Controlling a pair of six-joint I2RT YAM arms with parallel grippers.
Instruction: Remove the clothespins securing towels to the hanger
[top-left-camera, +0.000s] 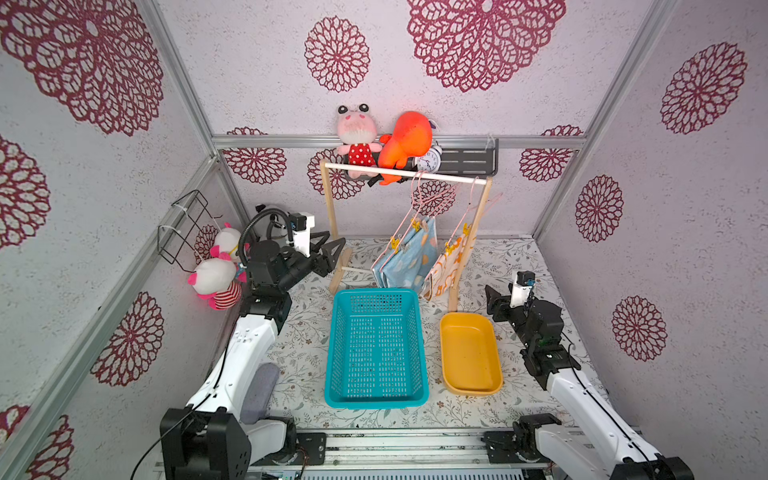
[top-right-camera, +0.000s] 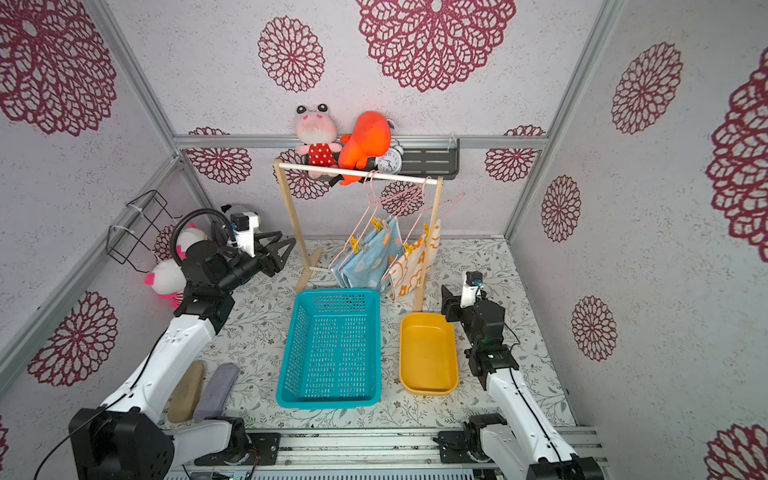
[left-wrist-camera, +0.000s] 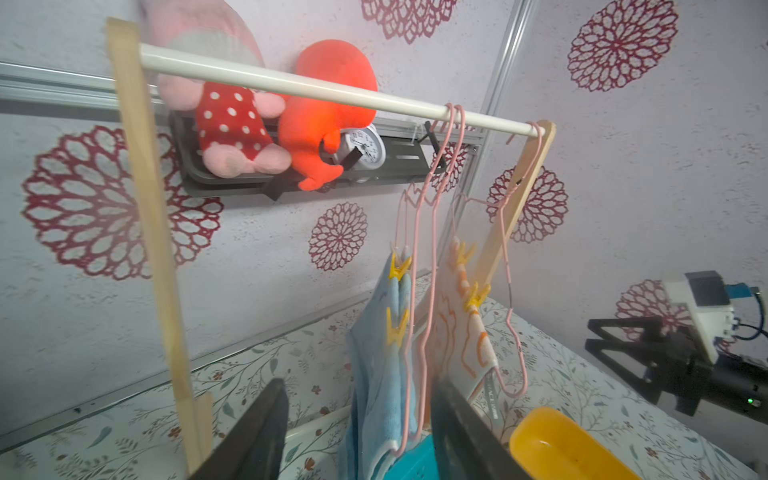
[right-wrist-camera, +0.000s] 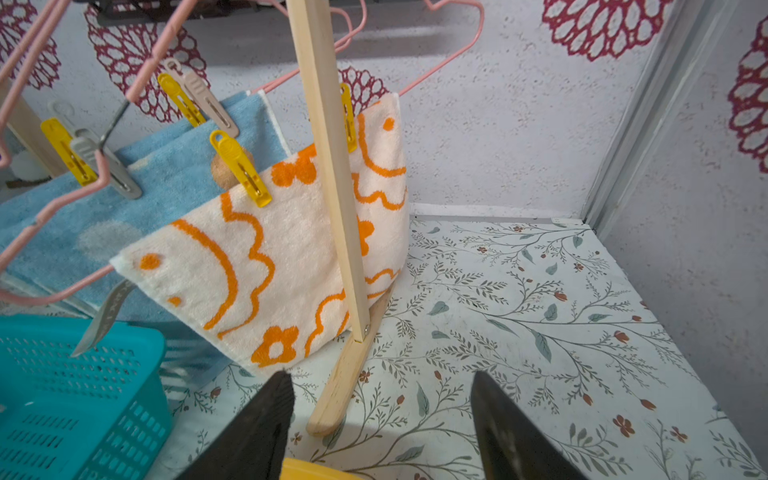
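Blue towels (top-left-camera: 408, 260) and one orange-patterned white towel (top-left-camera: 442, 272) hang on pink hangers from the wooden rack's white bar (top-left-camera: 404, 173), held by yellow clothespins (right-wrist-camera: 240, 168), with some grey pins beside them in the right wrist view. My left gripper (top-left-camera: 329, 249) is raised at the rack's left post, fingers apart, nothing between them; in its wrist view the clothespins are ahead. My right gripper (top-left-camera: 497, 300) stands open, right of the rack above the yellow tray (top-left-camera: 470, 356), facing the patterned towel and post.
A teal basket (top-left-camera: 376, 348) sits front centre, left of the yellow tray. Plush toys (top-left-camera: 356, 140) sit on a back shelf above the rack, others on the left wall. The right back tabletop is clear.
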